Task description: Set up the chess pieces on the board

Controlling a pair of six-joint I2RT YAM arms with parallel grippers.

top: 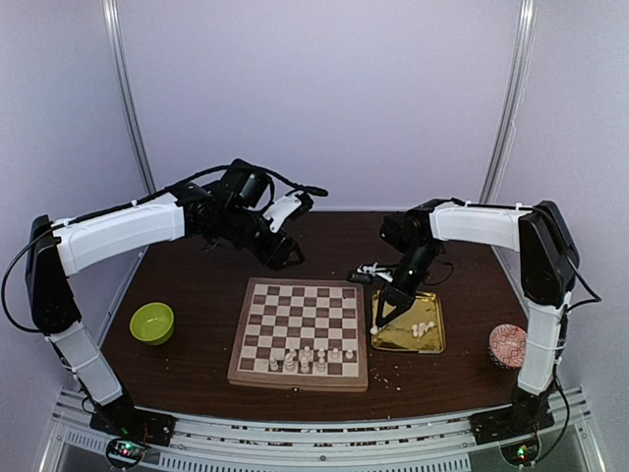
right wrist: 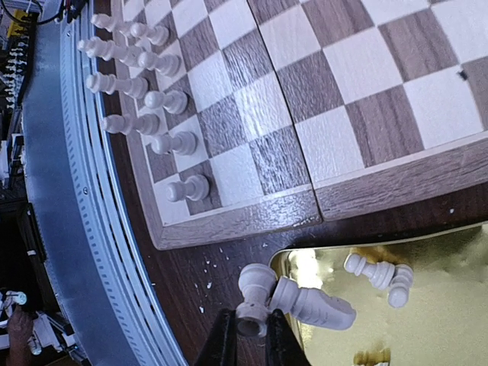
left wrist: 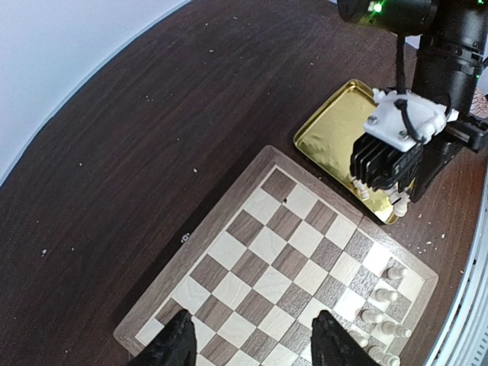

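The chessboard carries several white pieces grouped along its near edge. Beside it on the right lies the gold tray, with more white pieces on it. At the tray's left rim my right gripper is shut on a white chess piece. Another white piece lies on its side right against the held one. My left gripper hangs above the far side of the board, fingers apart and nothing between them.
A green bowl stands left of the board and a red patterned bowl right of the tray. Small crumbs are scattered in front of the tray. Most of the board's squares are bare.
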